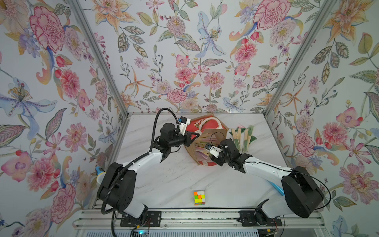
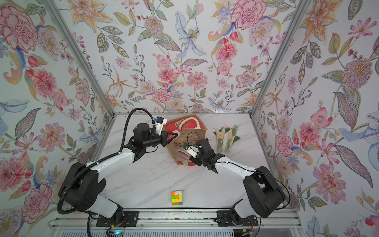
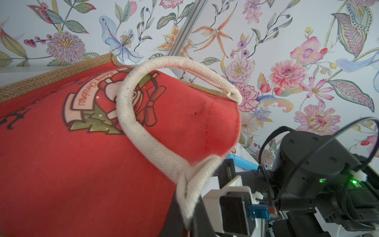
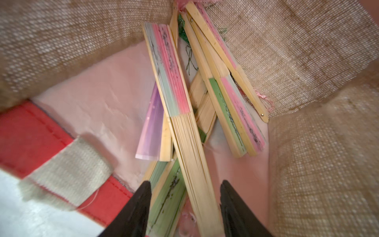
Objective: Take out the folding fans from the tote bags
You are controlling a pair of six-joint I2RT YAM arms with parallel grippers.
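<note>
The tote bag, red outside with a burlap lining, lies on its side with its mouth toward the front. My left gripper is shut on its white rope handle, holding it pinched. Inside, in the right wrist view, several folding fans lie loose. The right gripper is at the bag's mouth, open, its fingers on either side of the near end of a pink-and-grey fan, with gaps. Beneath it are green fans and a purple one; a pair of fans lies deeper to the right.
Several fans lie on the table right of the bag. A puzzle cube sits near the front edge. The table is bare left of the bag and, apart from the puzzle cube, in front of it.
</note>
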